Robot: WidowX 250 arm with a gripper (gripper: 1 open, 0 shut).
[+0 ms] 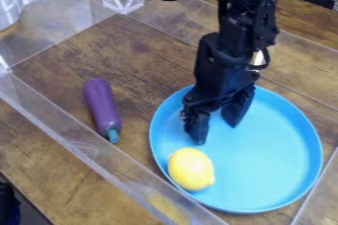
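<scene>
My black gripper (215, 115) reaches down from the top into the blue plate (267, 164), its fingers low over the back half of the plate, behind a yellow lemon-like toy (191, 168) lying at the plate's front left. The fingers stand apart and hold nothing. A purple eggplant-like toy (102, 107) with a teal tip lies on the wooden surface to the left of the plate.
A transparent plastic wall (79, 160) runs diagonally along the lower left. A pale object behind the gripper at the right is mostly hidden. The wooden surface (119, 46) at the upper left is clear.
</scene>
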